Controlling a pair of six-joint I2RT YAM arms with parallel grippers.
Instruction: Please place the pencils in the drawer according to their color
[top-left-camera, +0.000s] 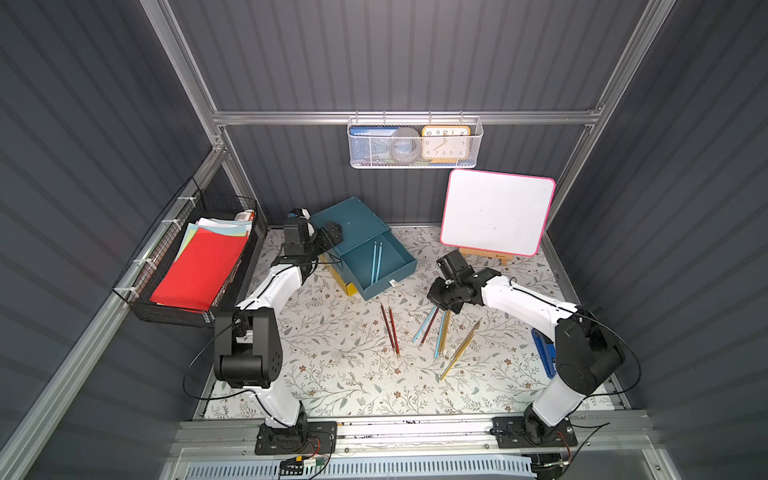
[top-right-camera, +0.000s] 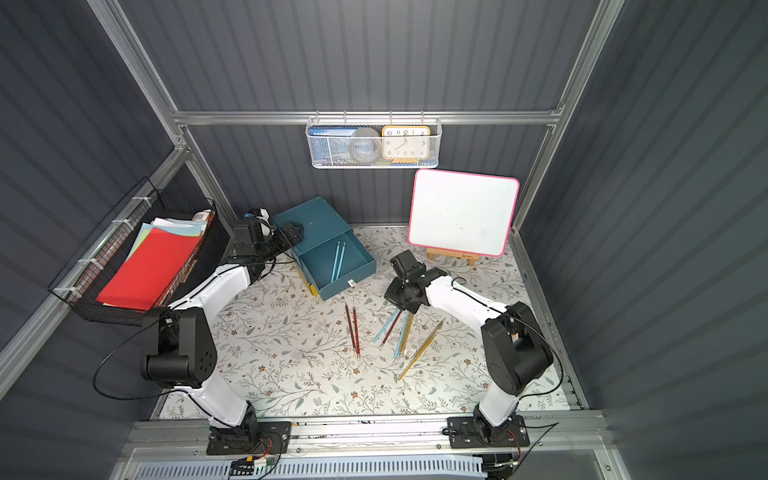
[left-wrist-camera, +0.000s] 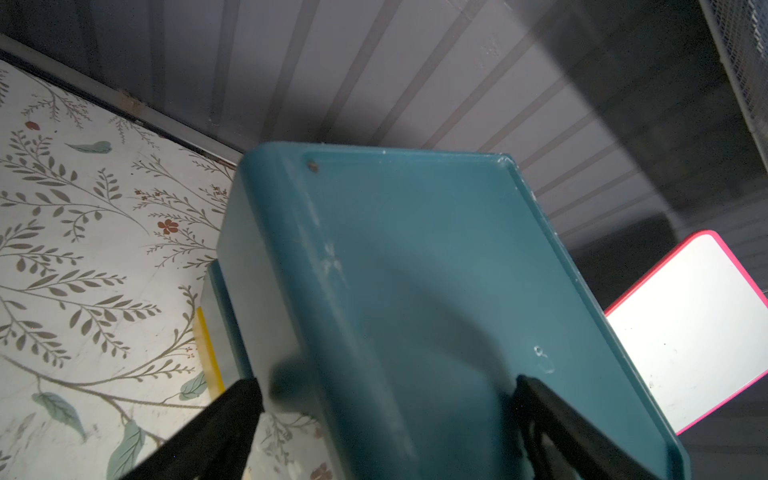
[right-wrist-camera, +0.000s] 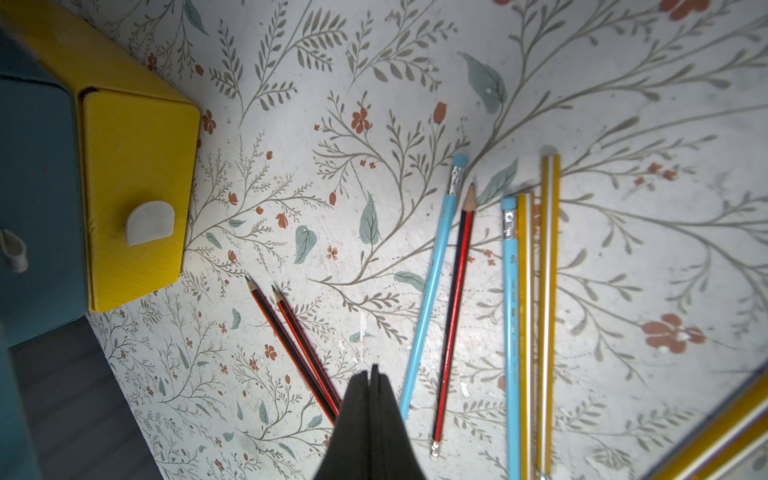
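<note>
Seen in the right wrist view, my right gripper is shut with nothing between its fingertips. It hangs above the table, apart from the light blue pencil (right-wrist-camera: 432, 272), which lies just right of the tips. Beside that lie a red-and-black pencil (right-wrist-camera: 454, 320), another light blue pencil (right-wrist-camera: 512, 320) and yellow pencils (right-wrist-camera: 548, 304). Two red pencils (top-left-camera: 389, 328) lie further left. Two light blue pencils (top-left-camera: 376, 261) rest inside the open blue drawer (top-left-camera: 384, 287). At the blue box (left-wrist-camera: 400, 240), my left gripper is open, its fingers wide apart about the box's edge.
A yellow drawer front (right-wrist-camera: 136, 264) sits low on the box. More yellow pencils (top-left-camera: 460, 352) lie at the right. A whiteboard (top-left-camera: 497, 212) stands behind the right arm, and a wire basket (top-left-camera: 140, 297) is at far left. The table's front strip is clear.
</note>
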